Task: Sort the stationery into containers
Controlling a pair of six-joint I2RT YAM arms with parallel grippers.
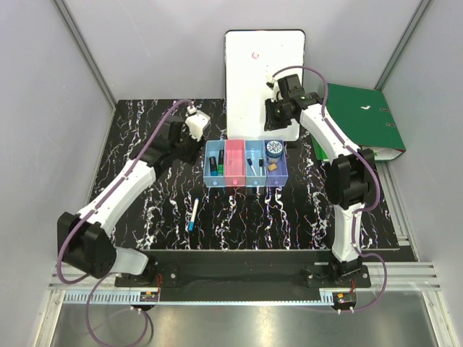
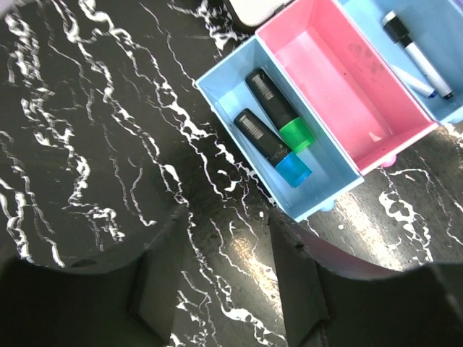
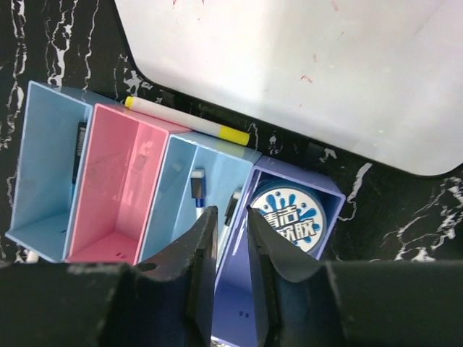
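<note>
A row of compartments stands mid-table: the left blue one [image 1: 207, 157] holds green- and blue-capped black markers, the pink one [image 1: 234, 163] is bare, the second blue one [image 1: 249, 144] holds thin capped pens, and the lavender one [image 1: 283, 178] holds a round labelled tub [image 1: 274, 150] and a small tan block [image 1: 272, 167]. Behind the bins, along their back walls, a yellow-ended white marker [image 3: 188, 120] lies in the right wrist view. My left gripper is open left of the bins, empty. Over the bins' back right, my right gripper is partly open with nothing between its fingers.
On the dark marbled table in front lies a blue-ended white pen [image 1: 193, 215]. A whiteboard [image 1: 253, 79] lies behind the bins, and a green folder [image 1: 362, 116] is at the back right. The front right table is clear.
</note>
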